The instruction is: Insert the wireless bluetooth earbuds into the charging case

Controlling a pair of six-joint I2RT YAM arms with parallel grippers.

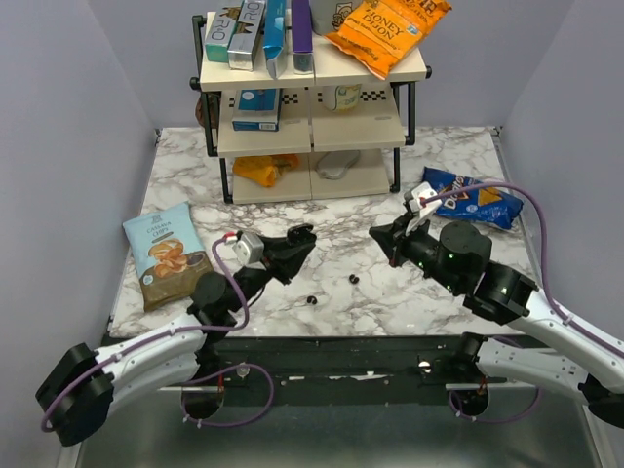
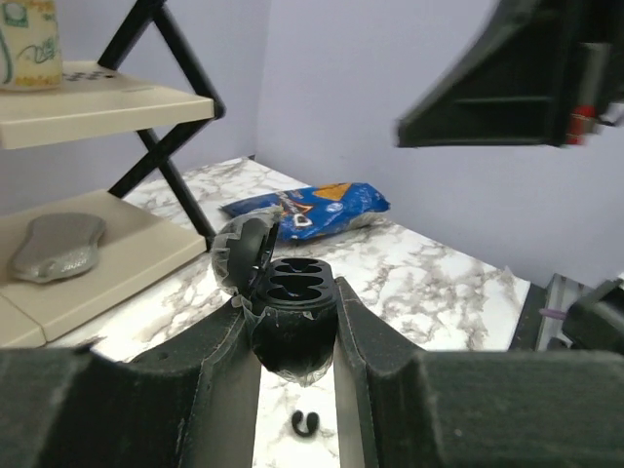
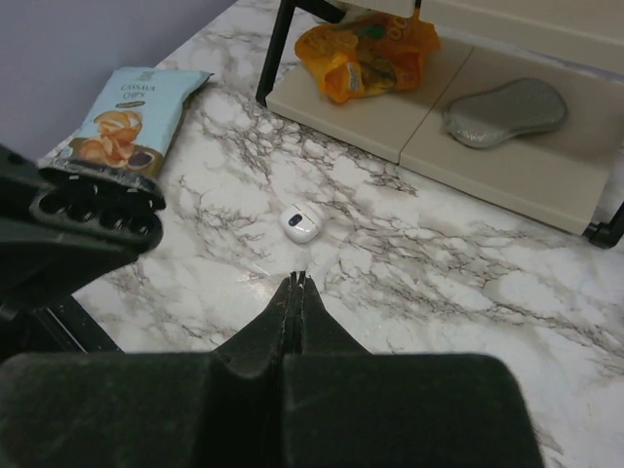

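In the left wrist view a black charging case [image 2: 294, 327] stands with its lid [image 2: 246, 255] raised, and my left gripper is shut around its body. Its dark slots [image 2: 297, 281] face up; no earbud shows in them. In the top view the case [image 1: 301, 233] is held above the table, left of centre. Two small black earbuds, one nearer [image 1: 311, 299] and one to its right [image 1: 353, 279], lie on the marble. My right gripper [image 1: 381, 240] hovers right of the case, apart from it. Its fingertips [image 3: 295, 284] are together, with nothing visible between them.
A white earbud case [image 3: 302, 222] sits on the table, hidden in the top view. Behind stands a shelf [image 1: 310, 188] with boxes and bags. A chip bag [image 1: 168, 255] lies left and a blue bag [image 1: 473, 200] right. Marble around the earbuds is clear.
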